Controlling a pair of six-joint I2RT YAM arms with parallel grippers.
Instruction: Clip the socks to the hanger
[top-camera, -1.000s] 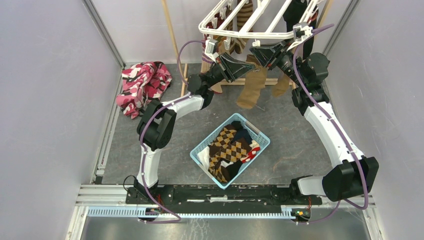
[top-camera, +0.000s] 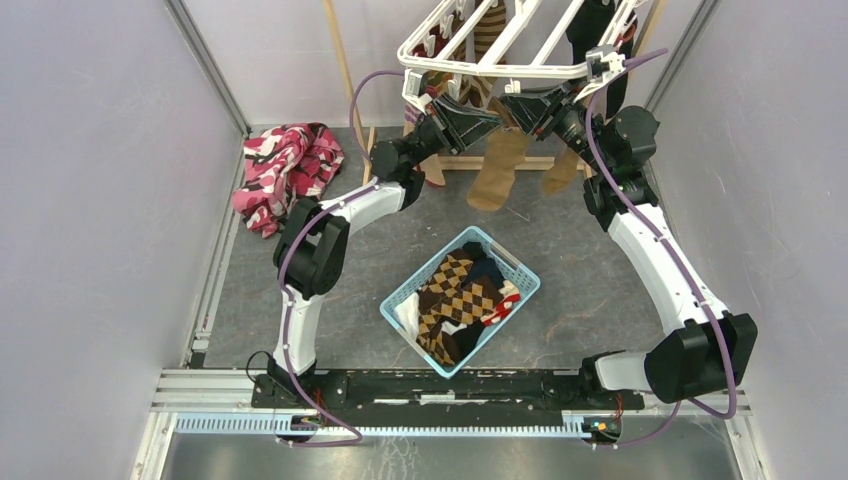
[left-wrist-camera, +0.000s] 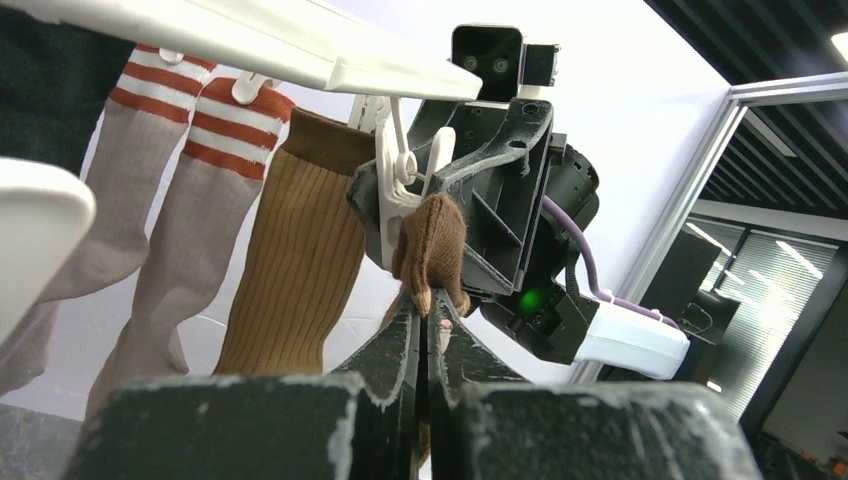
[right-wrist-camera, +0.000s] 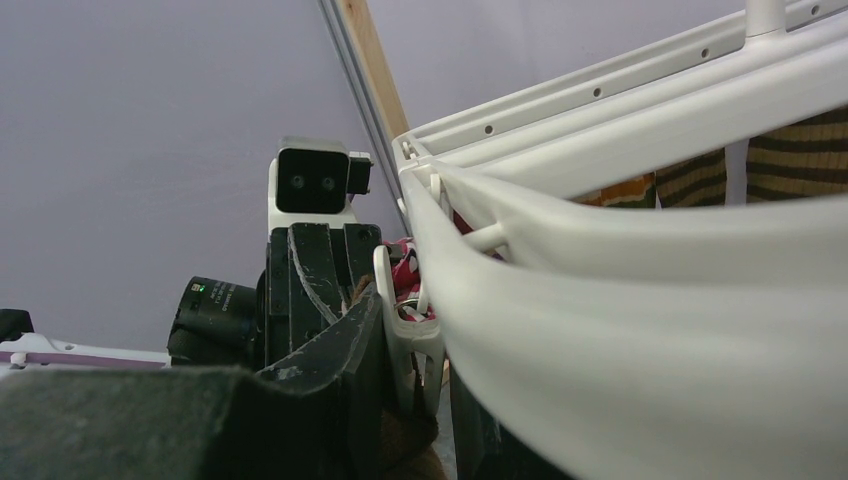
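A tan-brown sock (top-camera: 497, 172) hangs below the white hanger (top-camera: 490, 69). My left gripper is shut on its top edge; in the left wrist view the darker brown cuff (left-wrist-camera: 436, 245) bunches above the fingertips. My right gripper (top-camera: 508, 102) is shut on a white clip (right-wrist-camera: 412, 345) hanging from the hanger's front rail. The cuff meets the clip's lower end, but whether it lies between the clip's jaws I cannot tell. Right beside it hangs another ribbed brown sock (left-wrist-camera: 298, 235).
Striped socks (left-wrist-camera: 215, 170) hang from other clips. A blue basket (top-camera: 408, 340) with more socks stands on the floor, and a red patterned cloth (top-camera: 285, 175) lies at the left. Both grippers are close together under the front rail, leaving little room.
My left gripper has shifted slightly toward the rail and left in the top view, taking the tan-brown sock along. The right arm appears still.
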